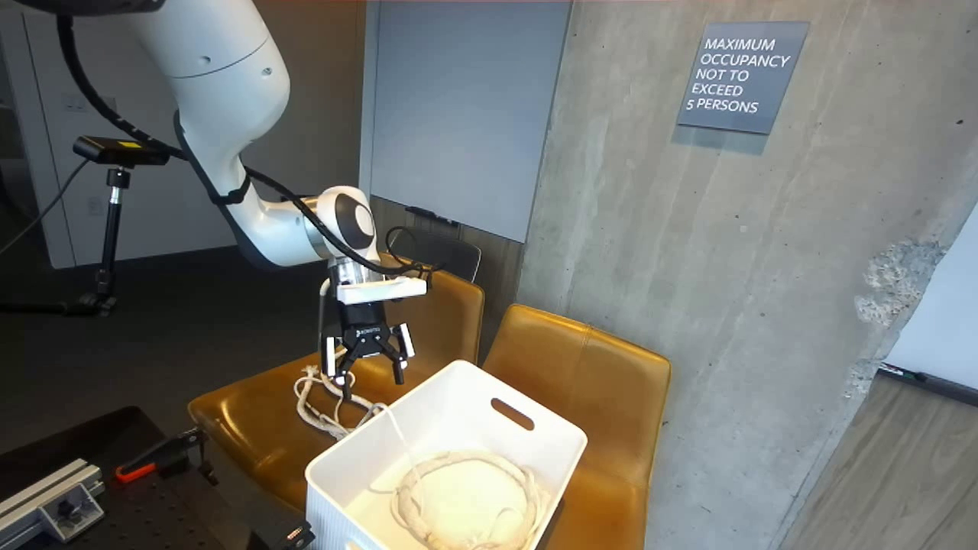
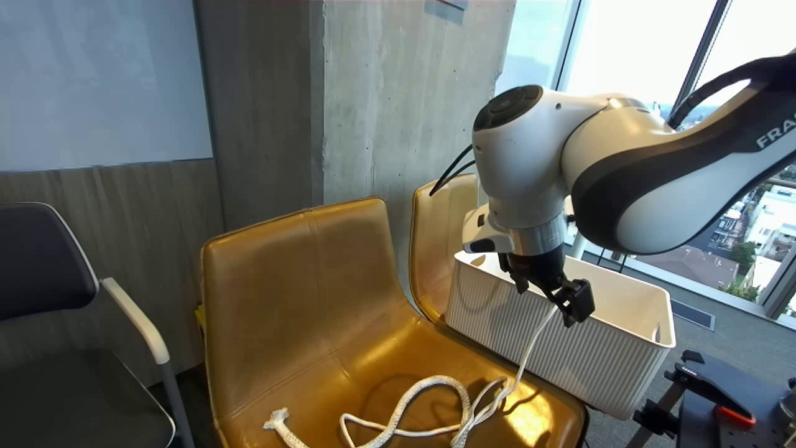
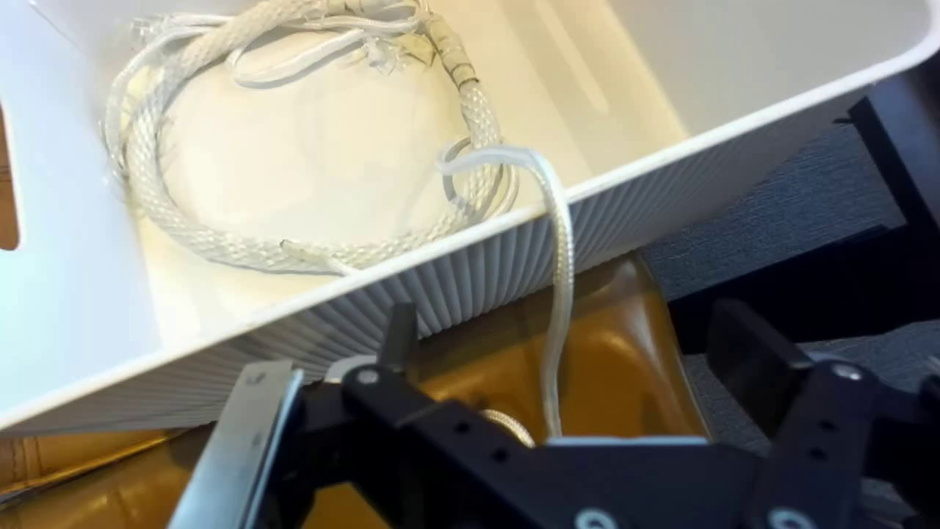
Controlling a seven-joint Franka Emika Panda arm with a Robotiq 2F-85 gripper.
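Observation:
My gripper (image 1: 372, 377) stands open above the seat of the near chair, beside the white bin, with a thin white cord between its fingers. A white rope (image 2: 440, 382) lies loosely looped on that tan seat. From it a thinner cord (image 3: 560, 291) rises over the rim of the white bin (image 2: 515, 321) and drops inside. In the bin's bottom rests a ring of thick braided rope (image 3: 189, 225). The wrist view has the bin wall just beyond my fingers and the cord crossing between them, apart from both. Most of the rope on the seat is hidden there.
Two tan chairs (image 1: 578, 367) stand side by side, the bin over the farther seat. A dark table (image 1: 174, 504) with a red-handled clamp (image 1: 156, 458) is close by. A concrete wall (image 1: 733, 275) rises behind.

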